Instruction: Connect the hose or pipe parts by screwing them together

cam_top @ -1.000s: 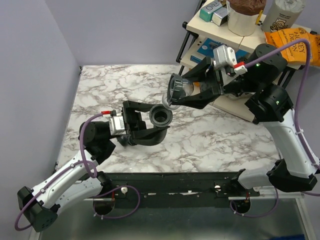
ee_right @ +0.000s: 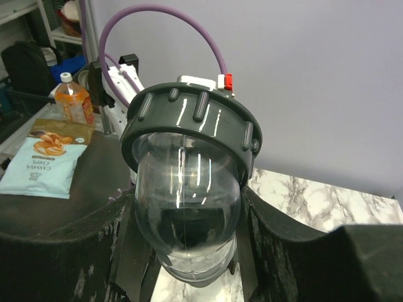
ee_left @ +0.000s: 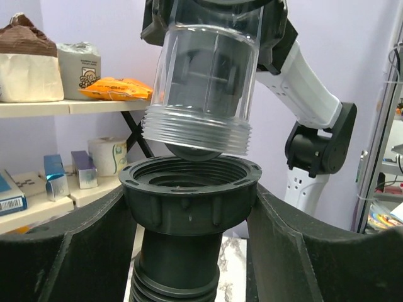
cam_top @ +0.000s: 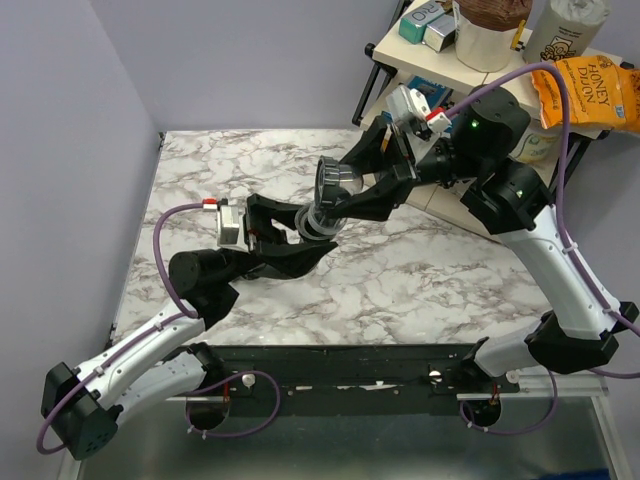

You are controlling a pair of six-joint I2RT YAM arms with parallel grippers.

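Note:
My left gripper point(cam_top: 290, 235) is shut on a dark hose fitting point(ee_left: 189, 207) with a threaded ring at its top. My right gripper point(cam_top: 370, 185) is shut on a clear cylindrical part point(ee_left: 204, 82), which has a dark ribbed collar point(ee_right: 189, 110) at one end. In the left wrist view the clear part's threaded end hangs just above the fitting's open mouth, tilted slightly. In the top view the two parts meet at the centre; whether they touch is unclear.
A shelf point(cam_top: 465, 70) with boxes, rolls and an orange bag point(cam_top: 590, 90) stands at the back right. The marble tabletop point(cam_top: 200, 170) is mostly clear around the arms.
My right gripper has shifted left with the clear part, closer over the fitting. My left gripper has turned and moved slightly, its fitting now mostly under the clear part in the top view.

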